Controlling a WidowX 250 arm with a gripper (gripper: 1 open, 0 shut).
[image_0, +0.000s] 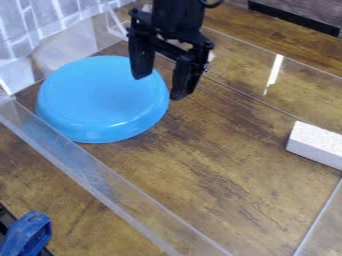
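My black gripper (167, 60) hangs from the top centre, above the back right part of a blue round plate-like object (94, 100). Its dark fingers point downward; whether they are open or shut, and whether anything is between them, is hard to tell in this view.
A white block (317, 142) lies at the right on the wooden surface. A blue object (24, 233) is at the bottom left. Clear plastic edges run along the left and lower right. The middle of the wood is clear.
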